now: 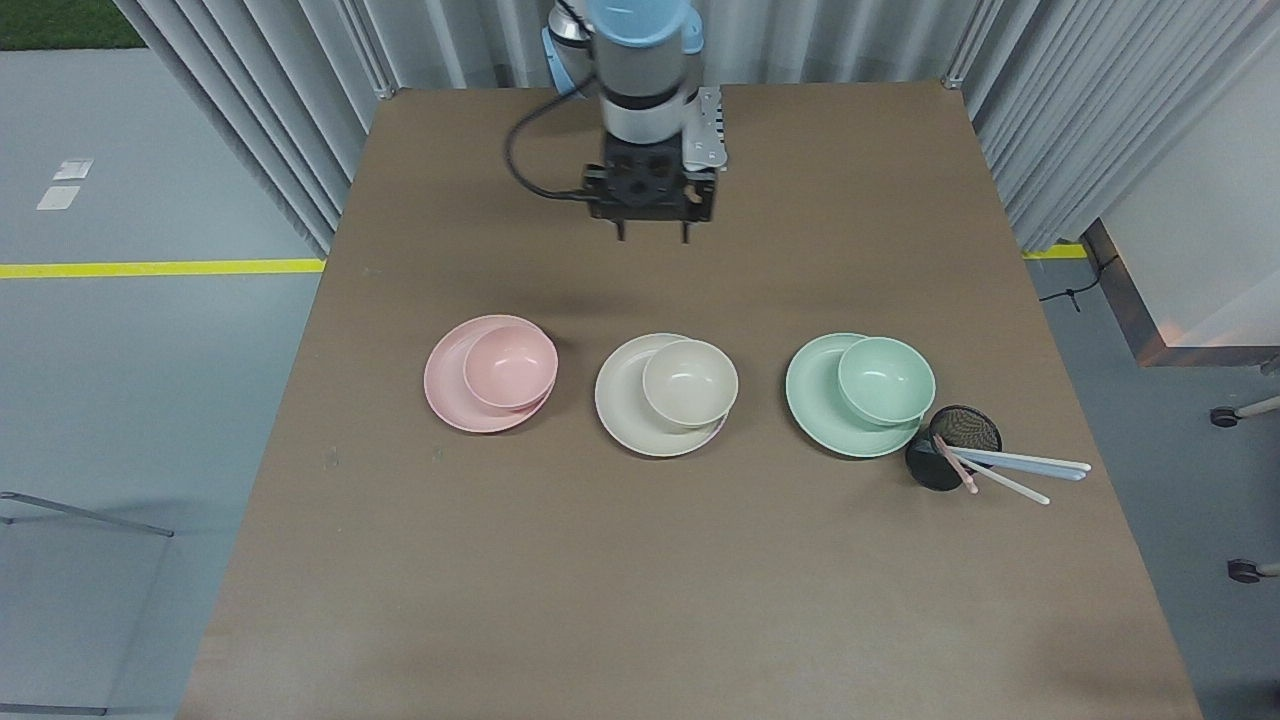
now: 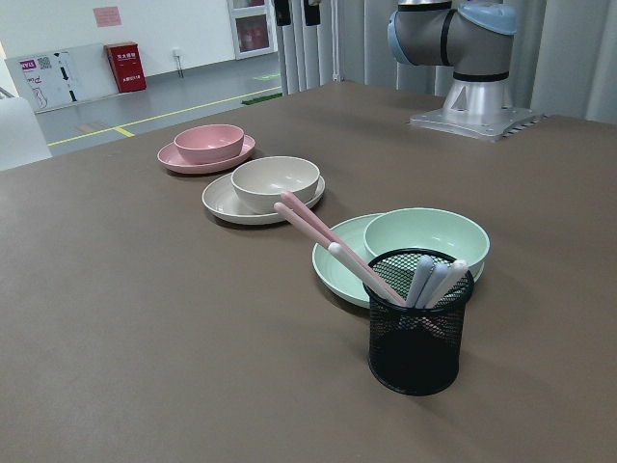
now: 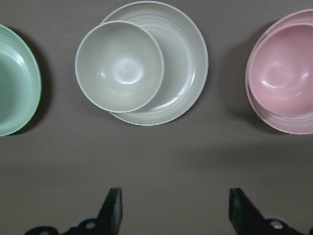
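My gripper [image 1: 653,230] hangs open and empty over the back middle of the table; in the wrist view its two fingers [image 3: 111,210] sit wide apart at the bottom. In front of it stand three bowl-and-plate sets: pink bowl [image 1: 510,360] on pink plate [image 1: 449,390], white bowl [image 1: 690,382] on white plate [image 1: 624,402], green bowl [image 1: 885,378] on green plate [image 1: 817,396]. A black mesh holder [image 2: 415,357] with pink, white and pale blue chopsticks [image 1: 1020,468] stands right of the green set, the chopsticks leaning out over its rim.
The brown table [image 1: 648,588] is clear across its front half and at the back left and back right. The robot's base [image 2: 472,121] stands at the back edge.
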